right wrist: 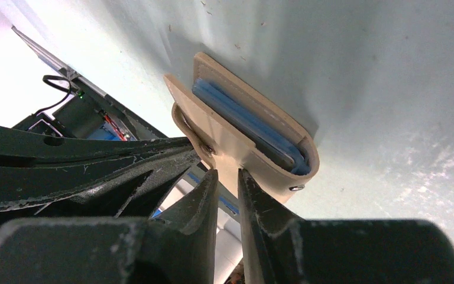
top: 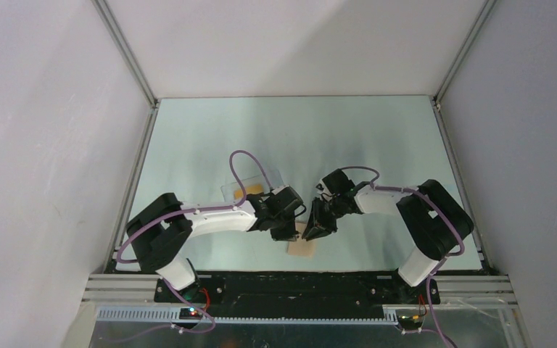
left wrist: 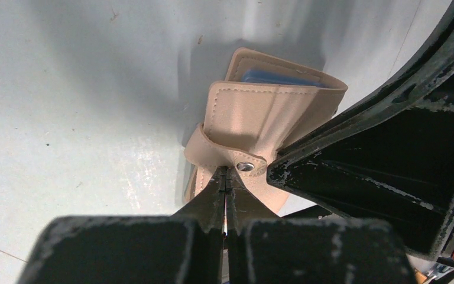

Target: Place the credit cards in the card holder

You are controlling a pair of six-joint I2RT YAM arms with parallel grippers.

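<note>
The tan leather card holder [top: 301,246] lies on the white table, under both grippers. It has blue cards [right wrist: 236,115] inside its pocket, and its snap flap [left wrist: 213,151] shows on the near side. My left gripper is shut, its tips at that flap; whether anything thin is between them is hidden. My right gripper is at the holder's side by the snap edge, its fingertips slightly apart in the right wrist view; I cannot see clearly anything held between them.
A clear tray [top: 230,190] with an orange item sits behind my left arm. The back and right of the table [top: 297,123] are bare. The two wrists are very close together over the holder.
</note>
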